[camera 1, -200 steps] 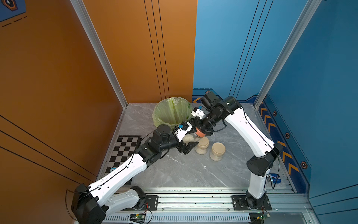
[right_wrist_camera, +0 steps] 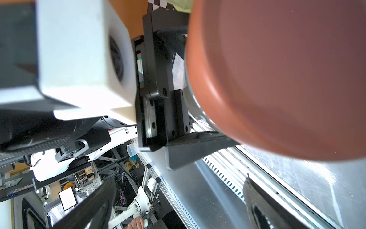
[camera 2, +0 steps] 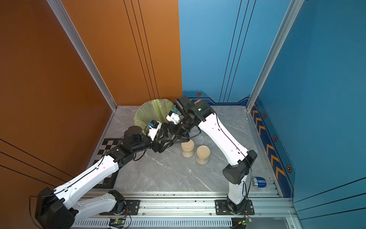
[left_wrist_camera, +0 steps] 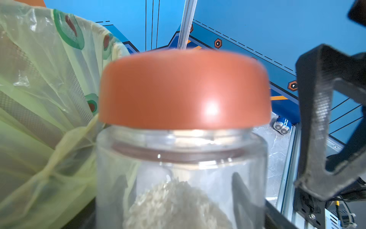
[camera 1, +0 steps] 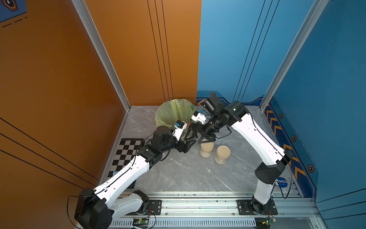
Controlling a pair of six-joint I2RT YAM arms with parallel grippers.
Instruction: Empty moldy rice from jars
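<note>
A clear glass jar (left_wrist_camera: 183,190) with white rice inside fills the middle of the left wrist view, its orange lid (left_wrist_camera: 183,89) on top. My left gripper (camera 1: 185,136) is shut on the jar's body and carries it above the table. In the right wrist view the lid (right_wrist_camera: 282,76) is large at the upper right, with my left gripper's finger (right_wrist_camera: 202,147) alongside the glass. My right gripper stands open, its fingers wide apart and nothing between them. One of its fingers (left_wrist_camera: 318,126) shows right of the jar, apart from the lid.
Behind the grippers stands a bin with a yellow-green liner (camera 1: 173,110). Two jars with beige lids (camera 1: 207,146) (camera 1: 222,152) stand on the grey table close by. A checkered board (camera 1: 124,156) lies at left; a blue object (camera 2: 259,182) is at right. The front table is clear.
The right gripper, earlier at the orange lid, has shifted left and its fingers are now spread clear of it. My left gripper has moved slightly left with the jar and turned.
</note>
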